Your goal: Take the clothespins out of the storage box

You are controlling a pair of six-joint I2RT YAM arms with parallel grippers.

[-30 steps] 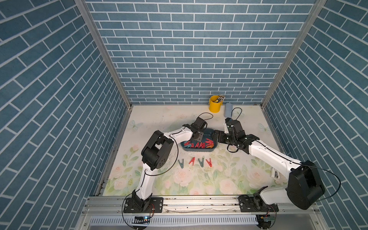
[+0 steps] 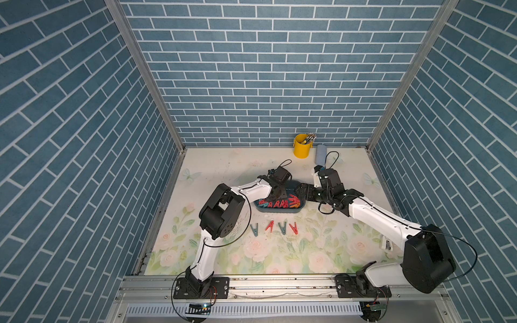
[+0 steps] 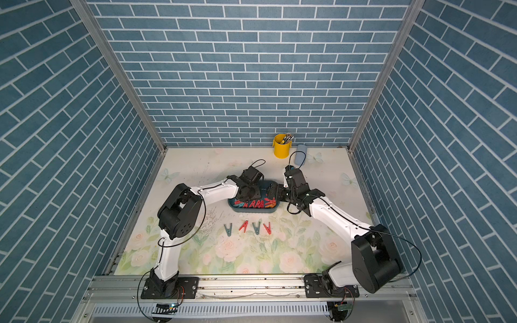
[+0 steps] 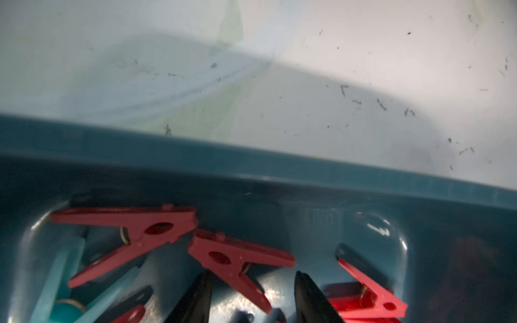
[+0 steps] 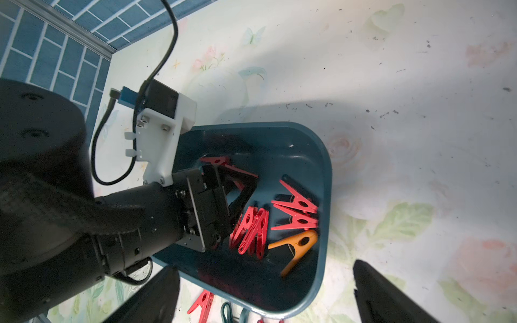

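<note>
The dark teal storage box (image 5: pixel 323 172) holds red clothespins (image 4: pixel 237 253), a light teal one (image 4: pixel 64 280) and an orange one (image 5: pixel 299 247). My left gripper reaches down into the box; its fingers show at the bottom of the left wrist view, and I cannot clearly see what lies between them. My right gripper is open just right of and above the box, nothing between its fingers. On the table in front of the box lie several clothespins (image 2: pixel 282 227), grey-green and red.
A yellow bucket (image 2: pixel 302 148) with brushes stands at the back, beside a grey object (image 2: pixel 321 153). Brick-patterned walls enclose the table. The back left and front of the table are mostly clear.
My left arm is about where it was a second ago. The right arm is essentially still.
</note>
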